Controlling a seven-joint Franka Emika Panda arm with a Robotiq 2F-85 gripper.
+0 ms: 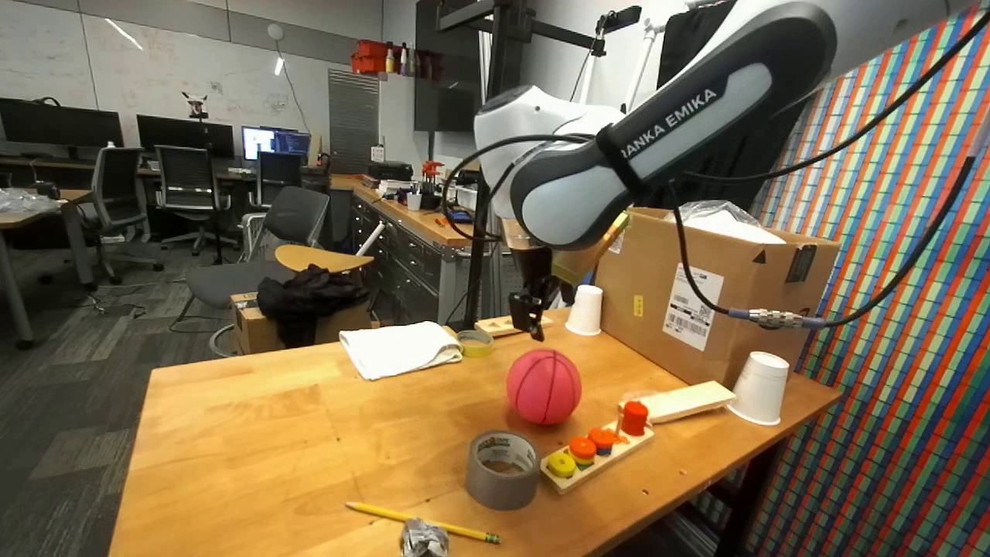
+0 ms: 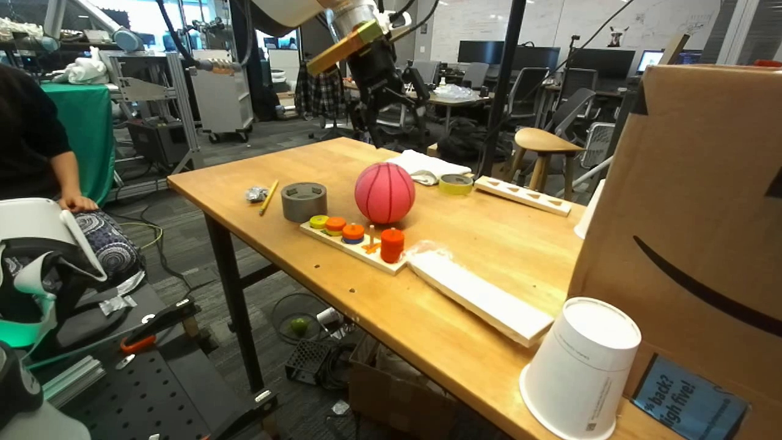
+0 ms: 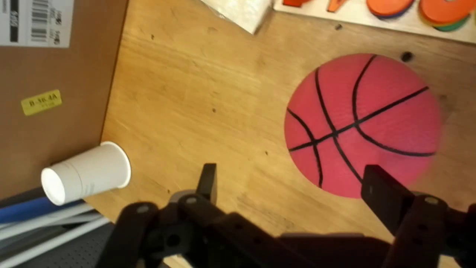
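Note:
A pink ball with black basketball lines (image 1: 544,387) rests on the wooden table, behind the grey tape roll and the peg toy. My gripper (image 1: 529,320) hangs above and behind it in exterior view 1, apart from the ball. In exterior view 2 the gripper (image 2: 396,135) is over the table's far side, higher than the ball (image 2: 385,193). The wrist view shows the gripper with its fingers spread wide and nothing held. One finger (image 3: 386,196) overlaps the lower edge of the ball (image 3: 363,120) in that picture.
Near the ball stand a grey tape roll (image 1: 502,470) and a wooden peg toy with coloured rings (image 1: 599,450). White cups (image 1: 761,388) and a large cardboard box (image 1: 715,297) occupy the right side. A white cloth (image 1: 401,349) lies at the back; the table's left is clear.

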